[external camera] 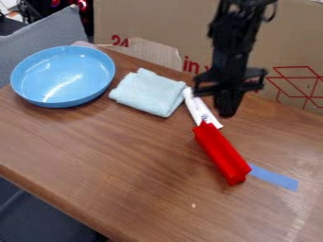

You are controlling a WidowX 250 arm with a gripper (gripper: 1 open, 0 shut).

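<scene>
The black gripper (pixel 226 92) hangs above the back of the table, shut, with nothing visible between its fingers; it looks somewhat blurred. Below it lies a white object (pixel 199 111) joined end to end with a red object (pixel 222 155), which points toward the front right. A folded light blue cloth (pixel 147 92) lies to their left, and a blue bowl (pixel 59 76) sits at the left.
A cardboard box (pixel 164 28) stands along the back. A blue tape strip (pixel 277 178) is on the table right of the red object. The wooden table (pixel 113 170) is clear at front; grey fabric (pixel 32 43) is at back left.
</scene>
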